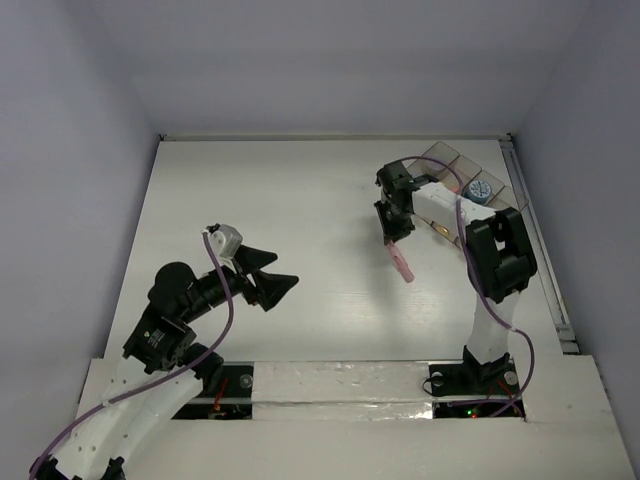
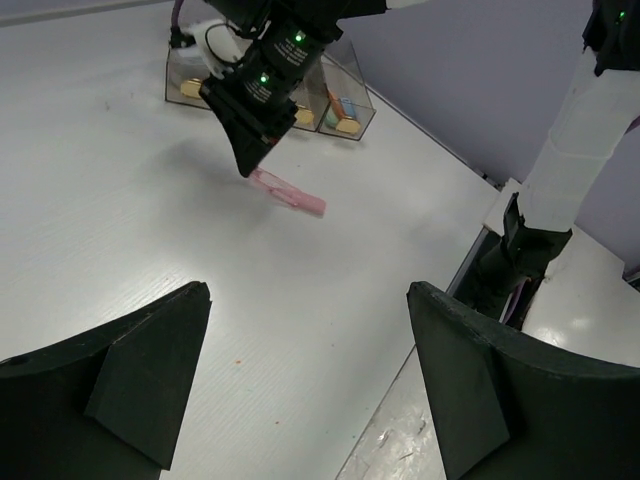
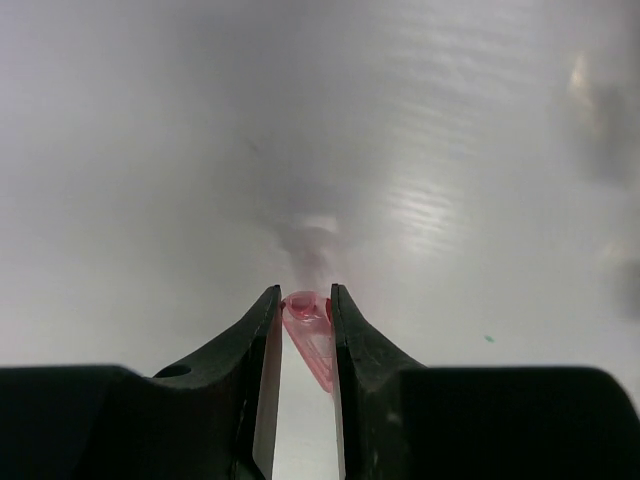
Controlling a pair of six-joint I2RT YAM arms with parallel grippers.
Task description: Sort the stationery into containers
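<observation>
A slim pink stationery item (image 1: 400, 262) hangs from my right gripper (image 1: 390, 238), which is shut on one end of it; the other end sticks out toward the table's front. In the right wrist view the pink item (image 3: 312, 335) sits between the two fingertips. The left wrist view shows it (image 2: 290, 195) slanting beneath the right gripper. My left gripper (image 1: 281, 283) stands open at the left of the table, with bare tabletop between its fingers. Behind the right arm is a clear compartment box (image 1: 519, 198), partly hidden.
A round blue-lidded jar (image 1: 479, 190) stands in the box at the back right, and a few small yellow and orange items lie in other compartments. The table's middle and left are bare.
</observation>
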